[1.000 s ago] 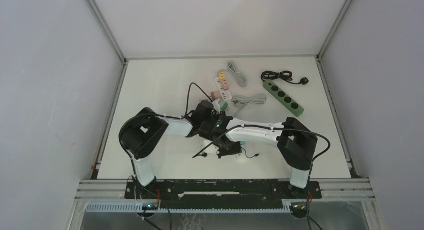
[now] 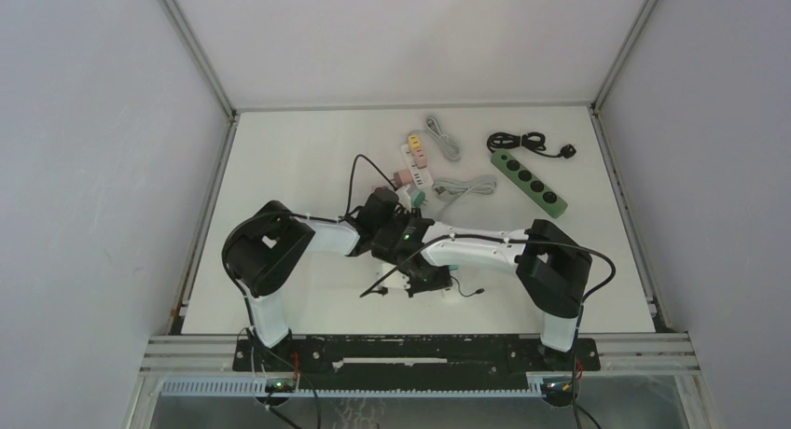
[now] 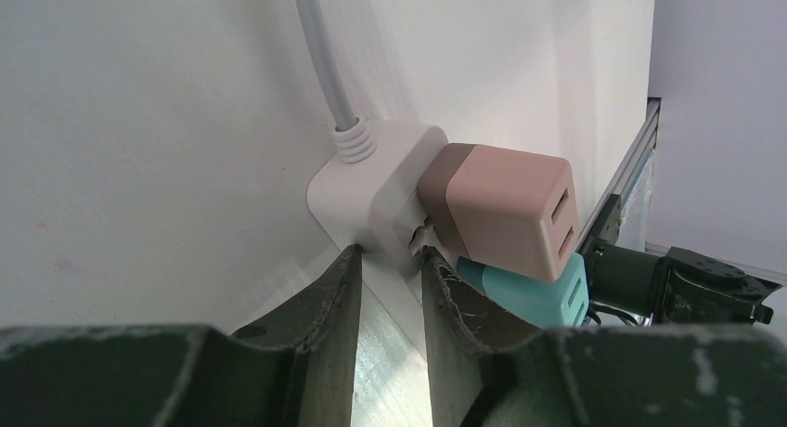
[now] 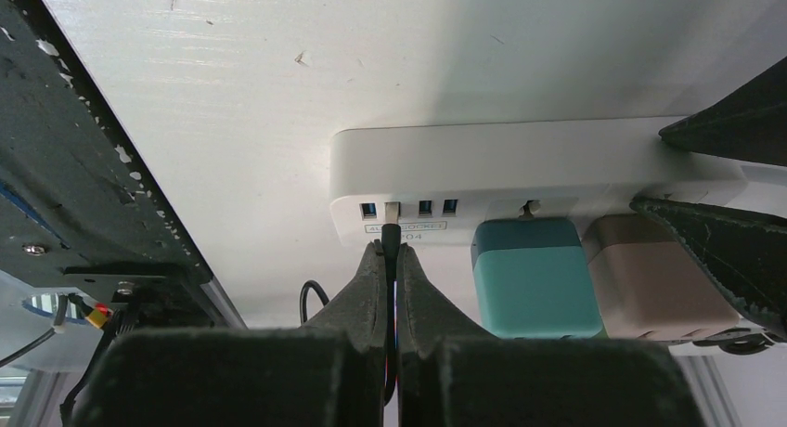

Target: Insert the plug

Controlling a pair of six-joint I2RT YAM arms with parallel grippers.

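Observation:
A white power strip point(image 4: 501, 158) lies on the table beneath both arms, a teal plug point(image 4: 536, 278) and a pink plug point(image 3: 506, 209) on it. My right gripper is shut on a black USB cable, whose connector point(image 4: 392, 212) is at one of the small ports, at least partly in it. My left gripper is part open at the strip's corded end, fingertips against it; in the right wrist view its fingers point(image 4: 724, 125) reach in from the right.
A green strip point(image 2: 527, 182), coiled cables point(image 2: 466, 186) and other white strips point(image 2: 417, 172) lie at the back centre and right. The left part of the table is clear. A dark frame edge point(image 4: 83, 186) borders the right wrist view.

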